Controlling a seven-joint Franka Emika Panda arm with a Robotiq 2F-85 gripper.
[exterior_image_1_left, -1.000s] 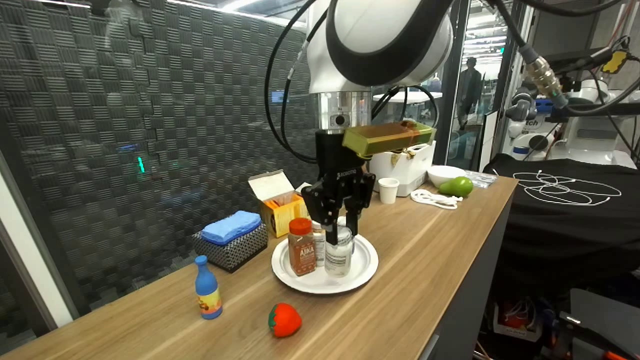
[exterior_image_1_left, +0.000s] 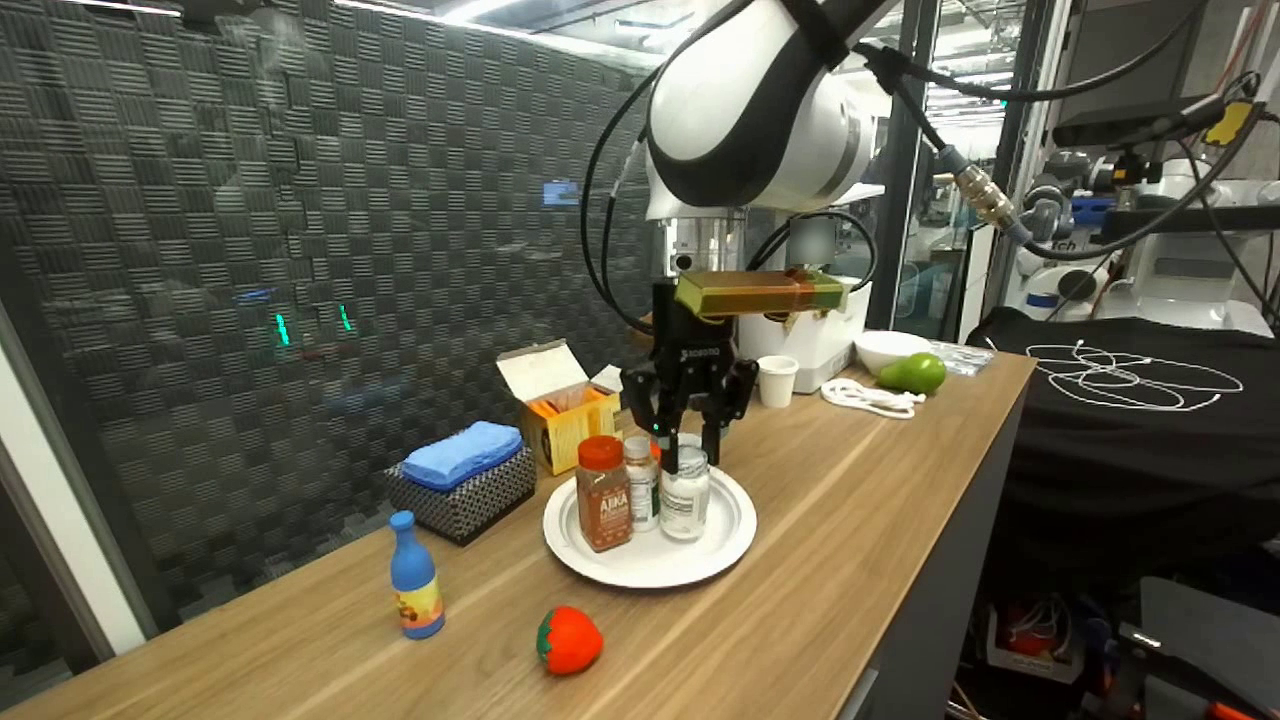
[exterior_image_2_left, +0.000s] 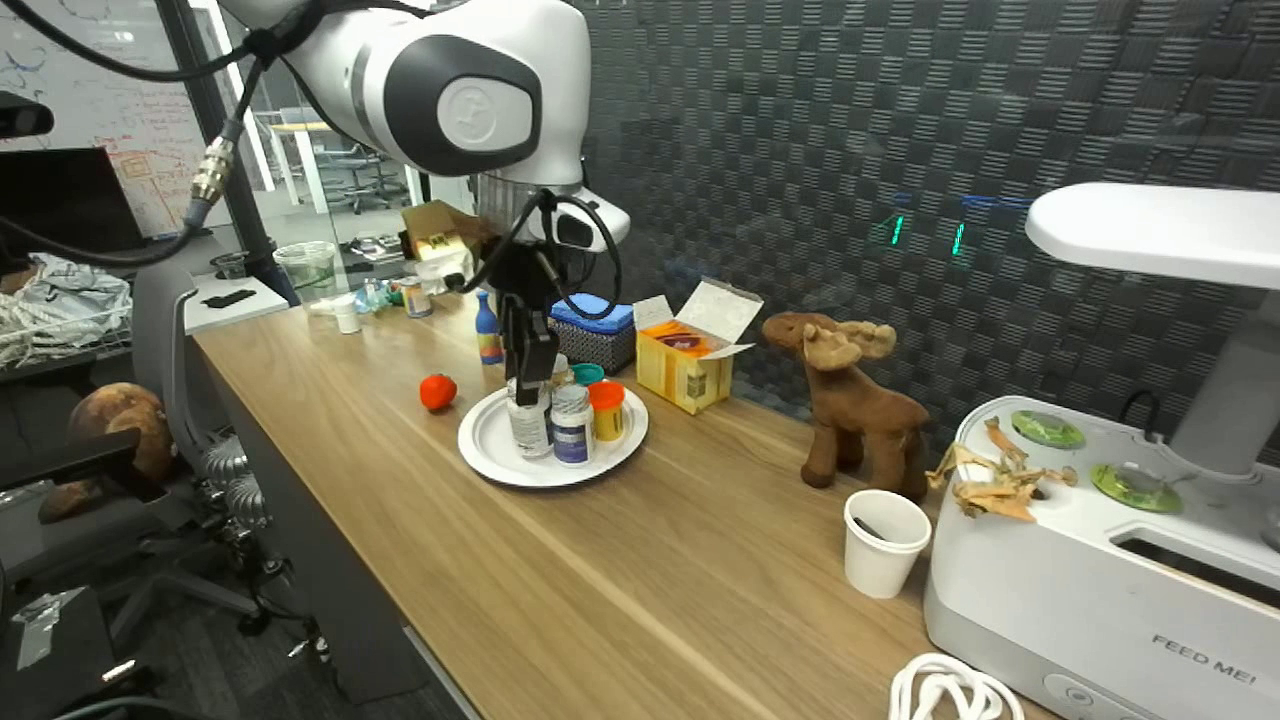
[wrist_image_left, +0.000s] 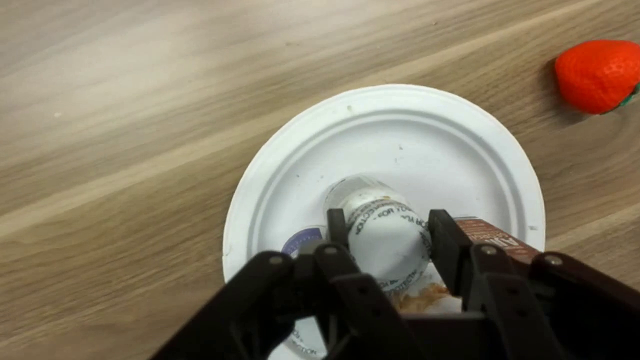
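In the wrist view my gripper is shut on a white-capped bottle (wrist_image_left: 390, 243), with one finger on either side of the cap. This clear-and-white bottle (exterior_image_1_left: 685, 506) is upright over the white plate (exterior_image_1_left: 649, 572), on the side facing the table's front edge; whether its base touches the plate is hard to tell. Close beside it on the plate are a red-capped spice jar (exterior_image_1_left: 603, 502), a purple-labelled white bottle (exterior_image_2_left: 572, 432) and an orange-lidded yellow jar (exterior_image_2_left: 608, 414). A teal lid (exterior_image_2_left: 588, 374) shows partly behind them.
A toy strawberry (exterior_image_1_left: 569, 640) and a blue bottle (exterior_image_1_left: 416, 582) stand near the plate. Behind are a dark basket with blue cloth (exterior_image_1_left: 463, 456), an open yellow box (exterior_image_2_left: 684, 366) and a plush moose (exterior_image_2_left: 860, 402). Bare tabletop lies between the plate and the paper cup (exterior_image_2_left: 884, 546).
My gripper and the white-capped bottle have shifted slightly right and back in exterior view 1, and the wrist has turned somewhat. The plate and the spice jar stay where they were.
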